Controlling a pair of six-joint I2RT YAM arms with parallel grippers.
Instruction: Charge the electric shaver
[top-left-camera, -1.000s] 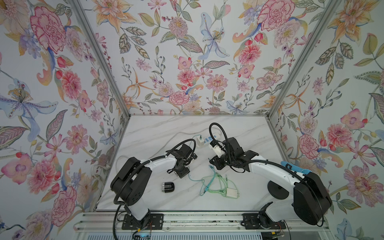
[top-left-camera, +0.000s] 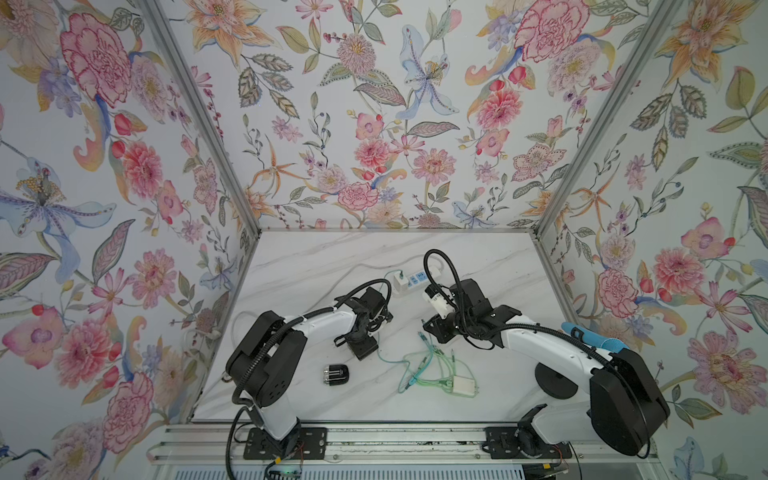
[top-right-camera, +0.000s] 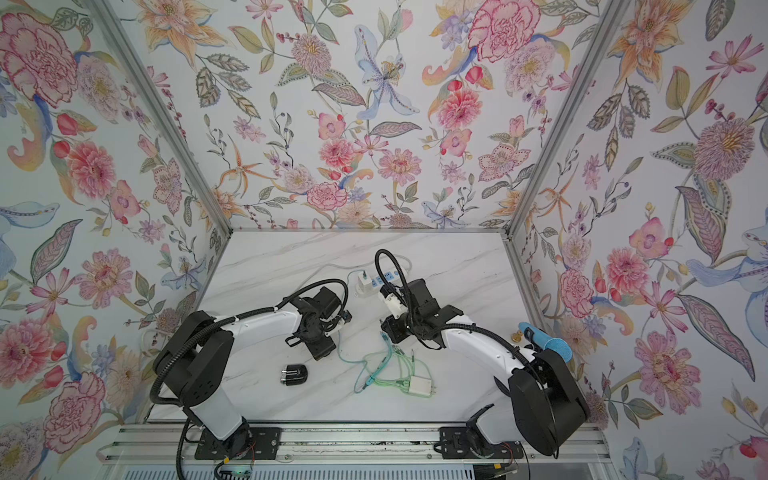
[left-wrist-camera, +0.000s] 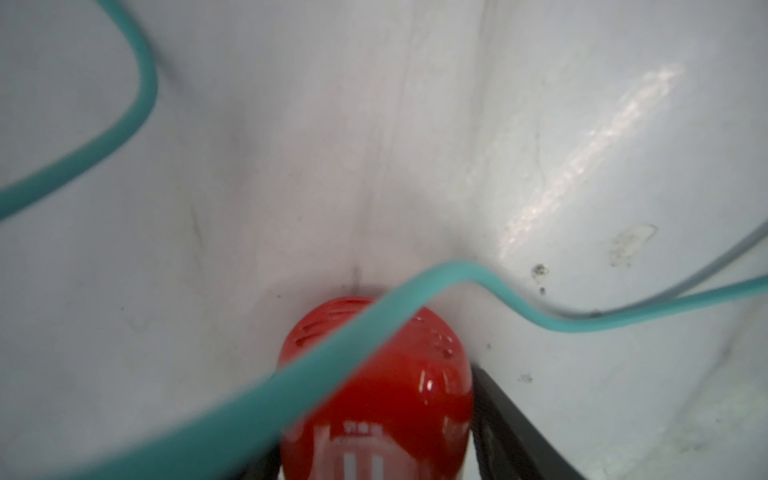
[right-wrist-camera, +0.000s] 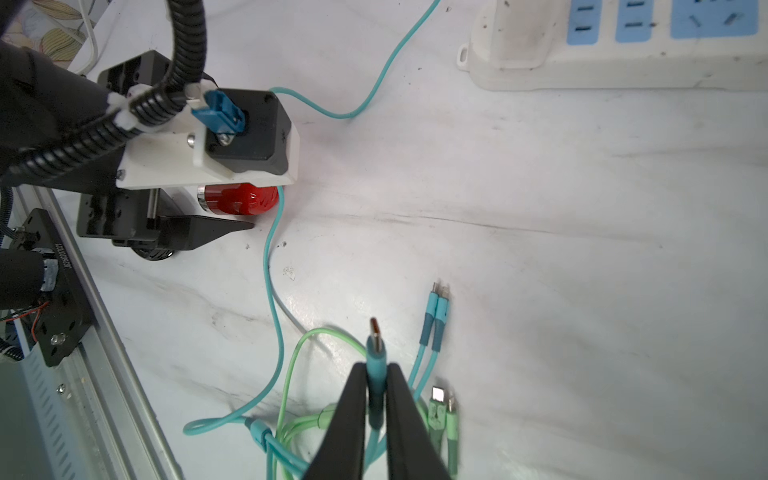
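The red shaver (left-wrist-camera: 376, 384) lies near the bottom of the left wrist view, between the fingers of my left gripper, which stands open around it. A teal cable (left-wrist-camera: 448, 276) crosses in front of the shaver. In the right wrist view, my right gripper is shut on a teal cable connector (right-wrist-camera: 376, 372), its metal tip pointing up and away from the fingers. The same view shows the shaver's red end partly covered by the left gripper, well apart from this connector. The shaver's charging port cannot be made out.
A white power strip (right-wrist-camera: 720, 68) with a white adapter (right-wrist-camera: 512, 32) stands at the back. Teal and green cables tangle on the table beside a white charger (top-left-camera: 464, 385). A black plug-like object (top-left-camera: 336, 374) lies front left; a blue cylinder (top-left-camera: 592, 337) sits far right.
My right gripper has shifted slightly to the right and toward the table's front with the teal connector. The left arm has barely moved.
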